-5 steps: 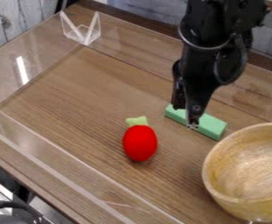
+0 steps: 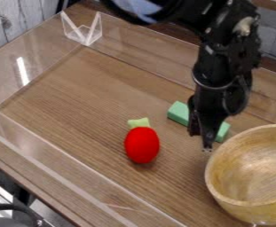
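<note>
My gripper (image 2: 201,128) hangs at the centre right, its dark fingers pointing down over a green block (image 2: 182,113), which is partly hidden behind them. The fingers look close together, with nothing visible held between them; whether they touch the block is unclear. Left of it lies a red oval object (image 2: 143,144), with a small light green piece (image 2: 139,124) just above it. A large yellow bowl (image 2: 253,182) sits at the lower right, close to the gripper's tip.
A white wire-like holder (image 2: 83,28) stands at the top left. The wooden table (image 2: 63,106) is mostly clear on the left and along the bottom left.
The gripper has shifted and now appears smaller and lower than about a second ago. The objects on the table look unmoved.
</note>
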